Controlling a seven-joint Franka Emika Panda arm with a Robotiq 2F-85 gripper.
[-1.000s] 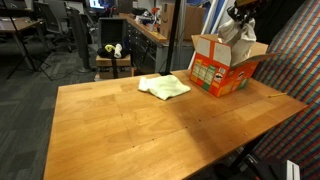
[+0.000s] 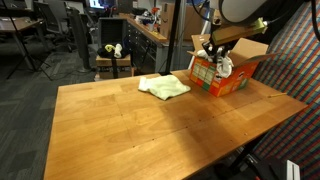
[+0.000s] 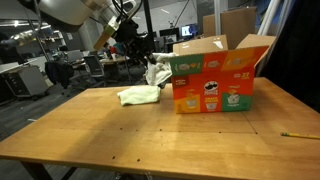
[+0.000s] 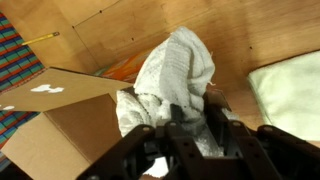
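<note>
A crumpled white cloth [image 2: 224, 66] hangs at the near left rim of the open orange-and-green cardboard box [image 2: 205, 75]. In exterior view 2 the cloth [image 3: 158, 72] shows just left of the box [image 3: 212, 85]. My gripper is right at the bunched cloth [image 4: 165, 85] in the wrist view, its dark fingertips against the fabric. Whether they grip the cloth or only touch it cannot be made out. A second pale cloth [image 2: 164, 87] lies flat on the table.
The box's flaps [image 4: 65, 90] stand open close beside my gripper. A thin yellow pencil-like stick [image 3: 302, 136] lies on the right of the wooden table. The table's left and front are clear.
The white cloth and my gripper were up above the box a second ago. Both have come down and left to the box's rim. The flat cloth has stayed put.
</note>
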